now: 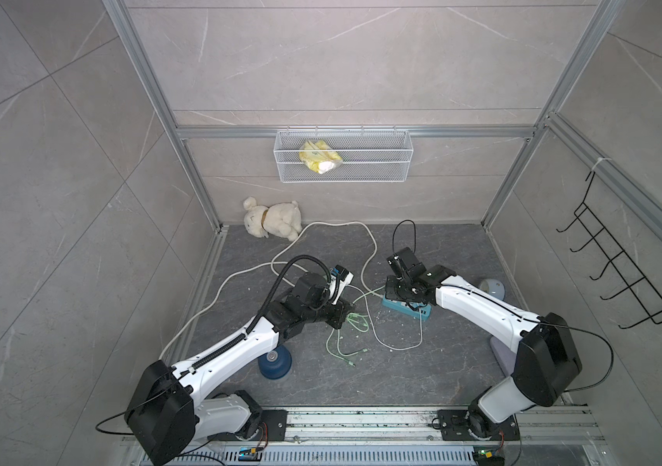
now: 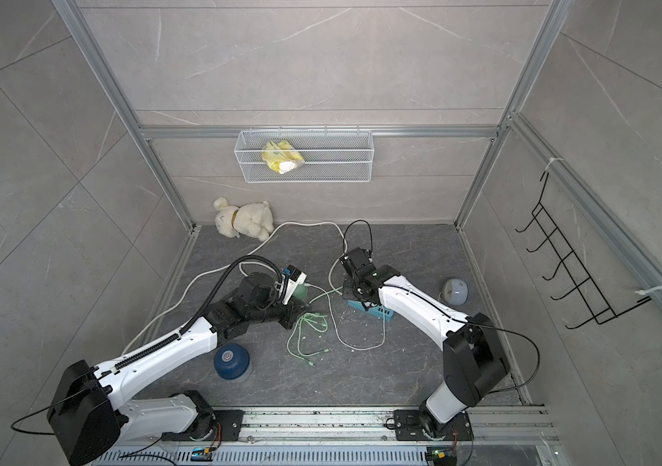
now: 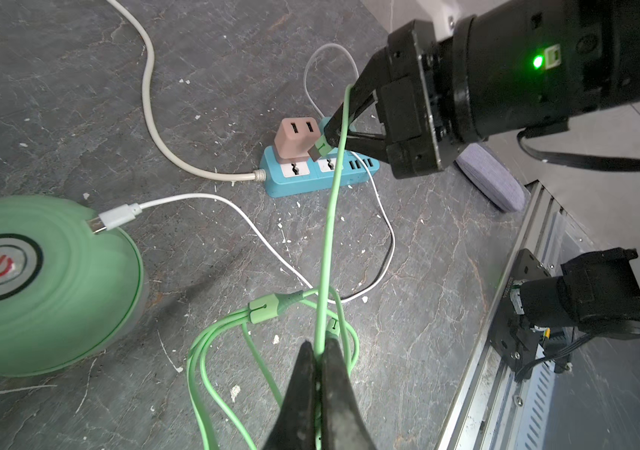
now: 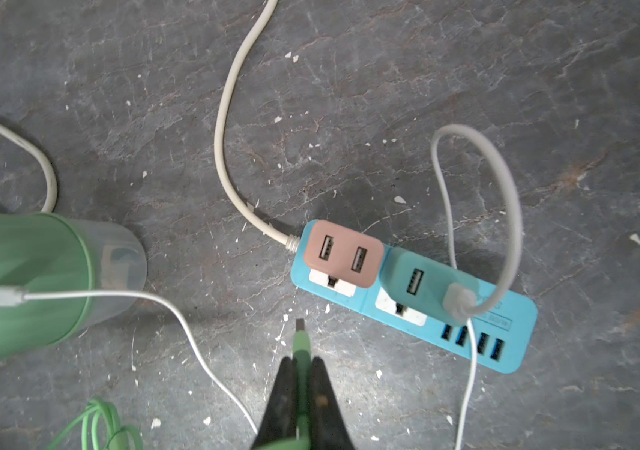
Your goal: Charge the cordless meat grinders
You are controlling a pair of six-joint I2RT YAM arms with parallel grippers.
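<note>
My left gripper is shut on a green cable [image 3: 332, 210], near a green grinder [image 3: 42, 307] with a white cable plug [image 3: 117, 217] in it. My right gripper is shut on a green plug [image 4: 301, 341], pointed at the blue power strip [image 4: 515, 330] just below its near edge in the right wrist view. The strip carries a pink adapter [image 4: 342, 240] and a teal adapter [image 4: 432, 270] with a white cable in it. A blue grinder [image 1: 274, 362] stands in front of the left arm's wrist.
A white plush toy [image 1: 272, 219] lies at the back left. A grey cushion [image 3: 489, 172] and a grey round object [image 2: 455, 291] sit at the right. Loose cables cross the middle. A wire basket [image 1: 342, 171] hangs on the back wall.
</note>
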